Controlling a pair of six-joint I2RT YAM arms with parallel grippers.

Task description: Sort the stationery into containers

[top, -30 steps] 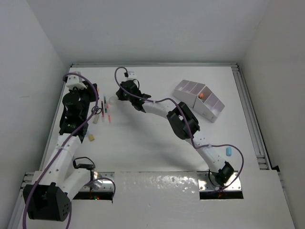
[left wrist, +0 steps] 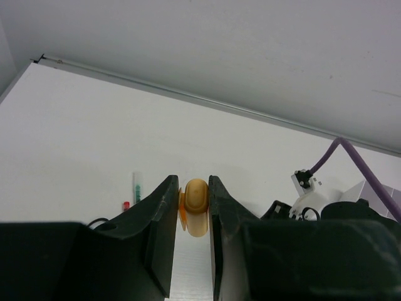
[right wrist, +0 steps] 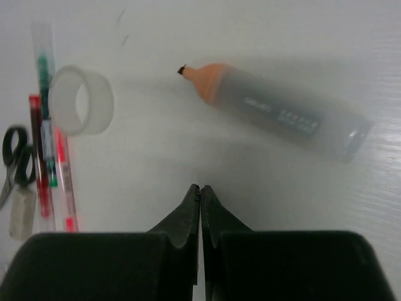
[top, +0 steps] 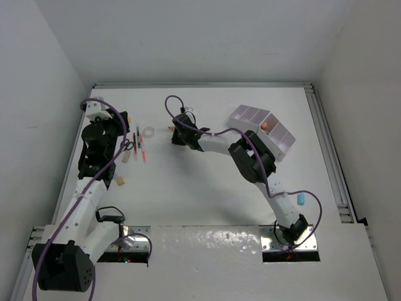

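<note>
My left gripper is shut on an orange marker (left wrist: 196, 197), raised at the table's left. My right gripper is shut, nothing showing between its fingers, low over the table beside a translucent orange-tipped marker (right wrist: 282, 110). Left of it lie a tape roll (right wrist: 94, 101), red and green pens (right wrist: 40, 138), scissors (right wrist: 19, 150) and a pale eraser-like block (right wrist: 23, 212). A compartmented white container (top: 279, 143) stands at the right, with a small orange item (top: 264, 126) inside.
A yellow block (top: 119, 180) lies front left and a blue one (top: 301, 199) front right. The middle front of the table is clear. Walls rise at the back and sides.
My right gripper has moved rightward and slightly toward the front, away from the tape roll, uncovering something orange on the table. The left arm is nearly still.
</note>
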